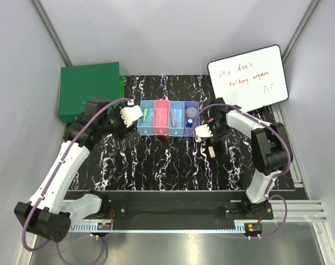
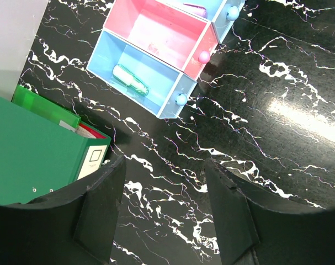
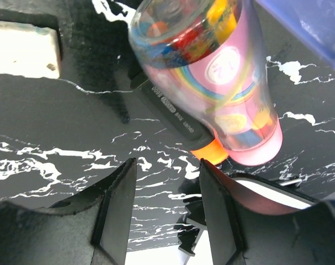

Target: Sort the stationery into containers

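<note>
Four open bins stand side by side at the table's middle: a blue bin with a green highlighter, an empty pink bin, a second blue bin with a purple marker, and a violet bin with round items. In the right wrist view, a black marker with an orange end lies beside a clear pink bottle and partly under its outline. A whitish eraser-like block lies nearby. My right gripper is open just short of the marker. My left gripper hangs open over bare table.
A green binder stands at the back left. A whiteboard with red writing leans at the back right. The front middle of the black marbled table is clear.
</note>
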